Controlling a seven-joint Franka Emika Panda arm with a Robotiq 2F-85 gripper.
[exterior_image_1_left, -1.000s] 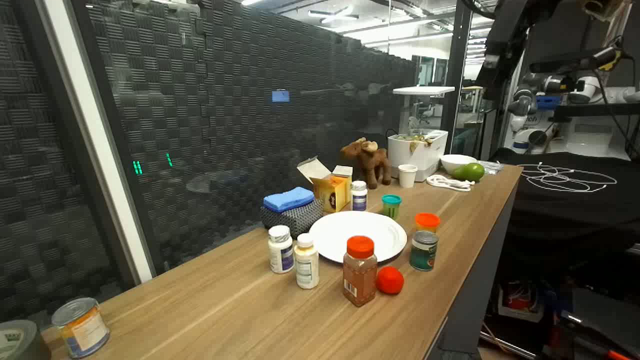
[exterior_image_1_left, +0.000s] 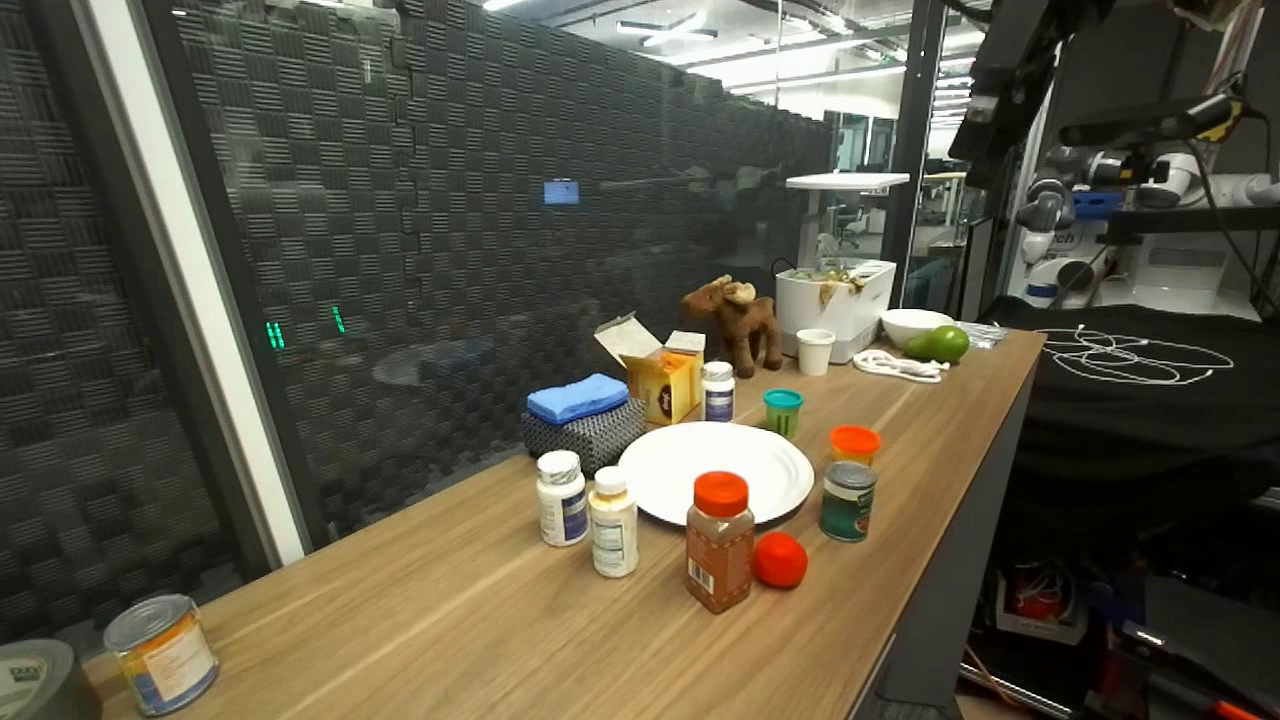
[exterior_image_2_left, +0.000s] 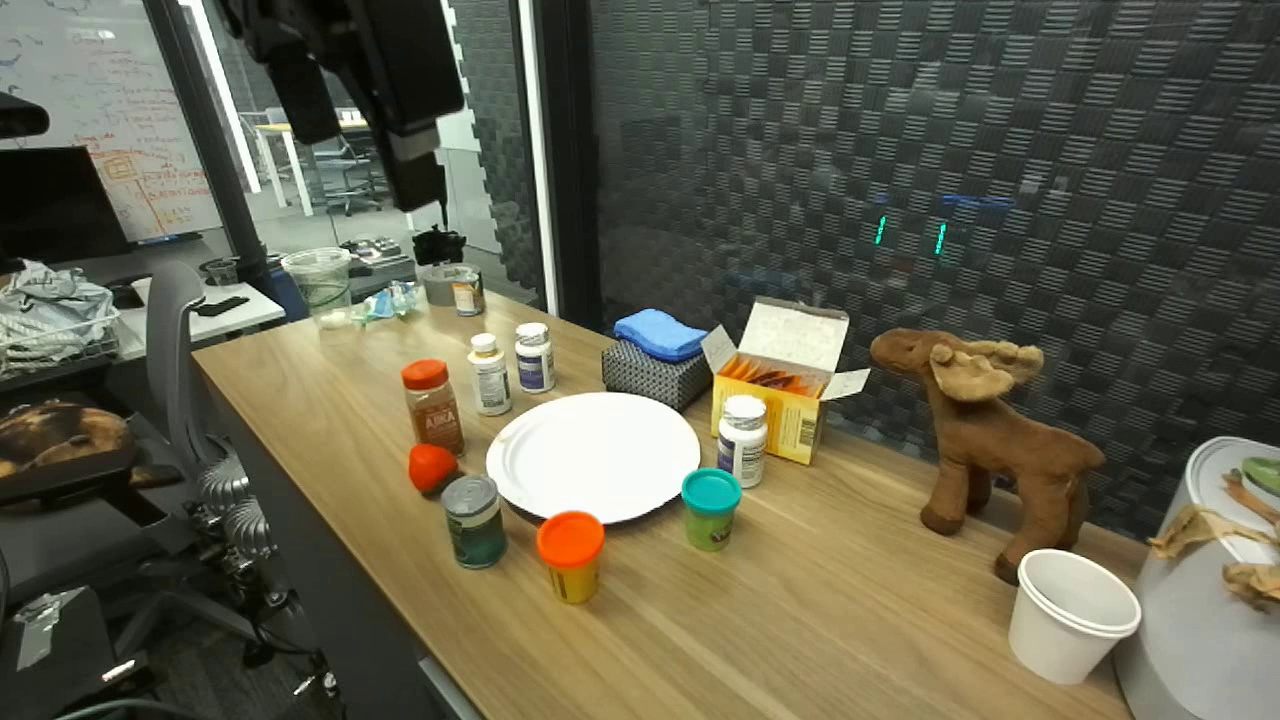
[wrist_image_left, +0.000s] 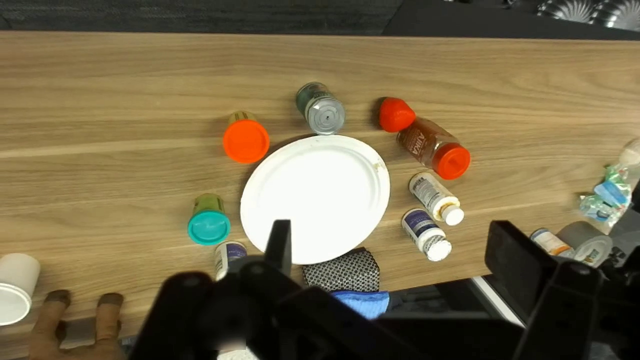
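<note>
My gripper is open with nothing between its fingers, high above the table. In exterior view 2 its dark fingers (exterior_image_2_left: 414, 174) hang at the upper left, clear of everything. An empty white plate (wrist_image_left: 315, 198) lies below it. Around the plate stand a green can (wrist_image_left: 324, 113), an orange-lidded tub (wrist_image_left: 246, 141), a teal-lidded tub (wrist_image_left: 208, 225) and an orange-capped spice jar (wrist_image_left: 433, 147). A red round item (wrist_image_left: 396, 114) rests against or close beside the jar. Two white pill bottles (exterior_image_1_left: 561, 498) (exterior_image_1_left: 614, 528) stand left of the plate in exterior view 1.
Behind the plate are a patterned block (exterior_image_2_left: 654, 372) with a blue cloth (exterior_image_2_left: 660, 334) on top, an open yellow box (exterior_image_2_left: 780, 396) and another pill bottle (exterior_image_2_left: 743, 440). A plush moose (exterior_image_2_left: 990, 438) and white cups (exterior_image_2_left: 1068, 618) stand farther right. Bare wood lies along the front edge.
The dark arm at the top right of exterior view 1 has shifted slightly. Nothing on the table has moved.
</note>
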